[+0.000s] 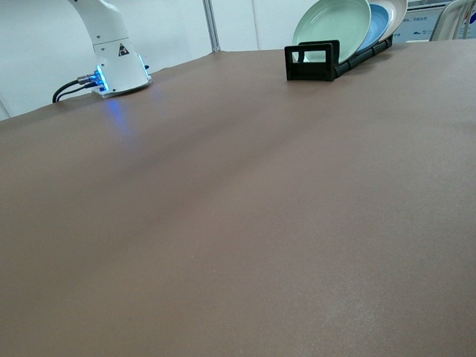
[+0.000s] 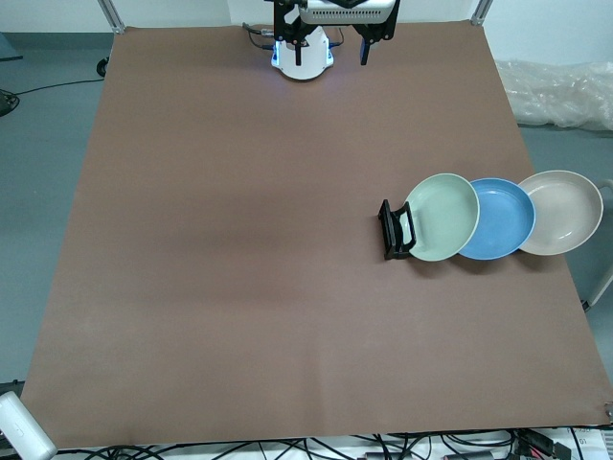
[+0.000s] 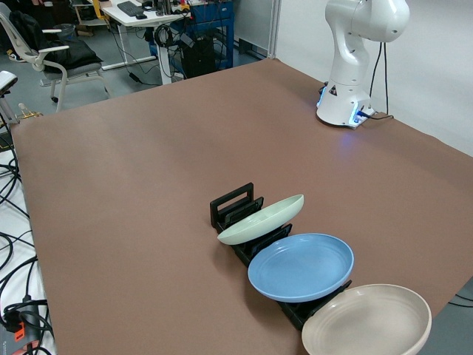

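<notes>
My gripper hangs at the top edge of the left view over the white arm base, its dark fingers spread apart with nothing seen between them. A black rack on the table's right side holds three plates in a row: pale green, blue and off-white. The right view shows the same green plate, blue plate and off-white plate leaning in the rack, with the arm standing at the back. In the top view, the rack is at the upper right.
The brown table is bare apart from the rack and arm. White walls stand behind it. Cables lie along its near edge in the left view, and a desk and chair stand beyond it in the right view.
</notes>
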